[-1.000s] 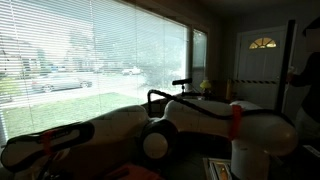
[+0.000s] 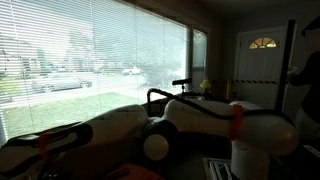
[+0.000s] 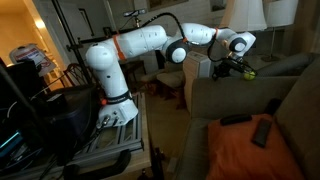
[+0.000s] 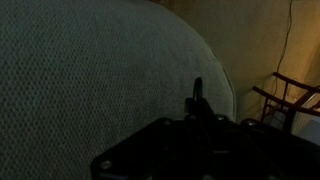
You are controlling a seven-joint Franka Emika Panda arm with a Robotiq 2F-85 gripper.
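My gripper looks shut in the wrist view, dark against a grey, woven sofa surface (image 4: 120, 70). A thin dark object (image 4: 198, 90) stands up at its fingertips; what it is cannot be made out. In exterior view 2 the gripper (image 3: 238, 68) is at the end of the outstretched white arm (image 3: 150, 38), over the far side of the grey sofa (image 3: 205, 100). There it is small and dark, so its fingers do not show clearly.
On the sofa lie an orange-red cushion (image 3: 240, 158), a dark remote-like item (image 3: 262, 130) and a small yellow-green item (image 3: 236, 119). A dark wooden chair (image 4: 290, 98) stands on the floor beyond the sofa edge. A person (image 2: 310, 75) is at the far right.
In exterior view 1 the arm has moved, its far end sinking a little lower at the left of the picture.
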